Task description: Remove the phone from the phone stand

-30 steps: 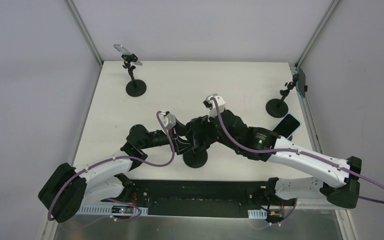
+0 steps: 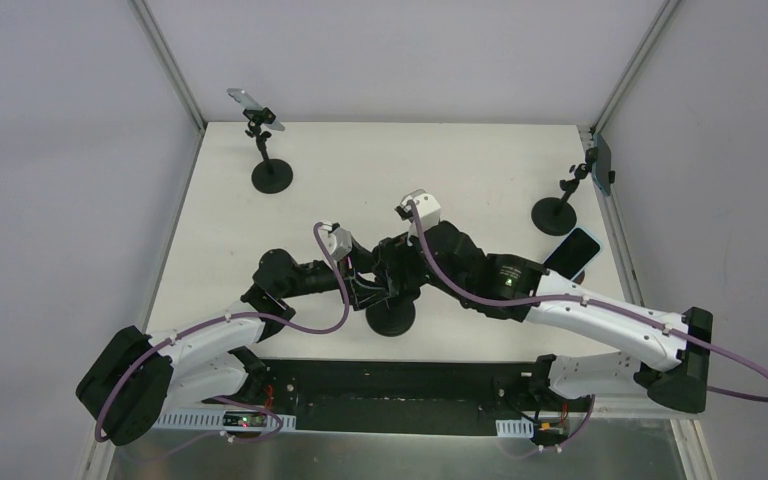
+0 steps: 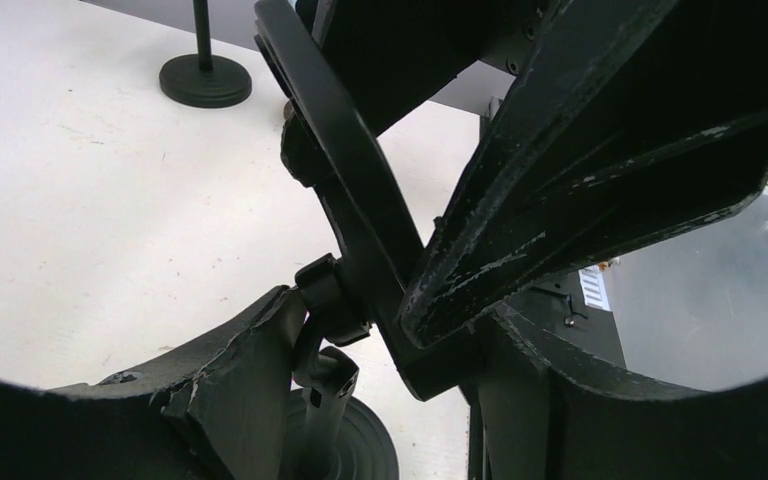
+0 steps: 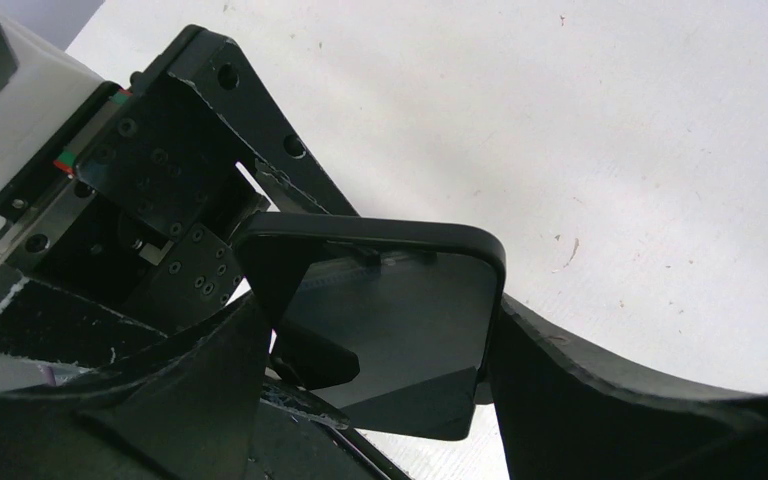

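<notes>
The central phone stand [image 2: 390, 320] is mostly covered by both grippers. In the left wrist view my left gripper is shut on the stand's head, just above its post. My right gripper [image 2: 400, 260] is over the stand from the right. In the right wrist view a dark phone [image 4: 390, 320] lies between its two fingers, which stand part open close to the phone's sides; whether they grip it I cannot tell. The left gripper's body shows just behind the phone there.
A stand with a silver phone [image 2: 240, 97] is at the back left, another with a phone [image 2: 604, 160] at the right. A loose phone [image 2: 572, 252] lies at the right edge. The back middle is clear.
The right arm has shifted slightly leftward over the central stand since a second ago. The left arm has not visibly moved.
</notes>
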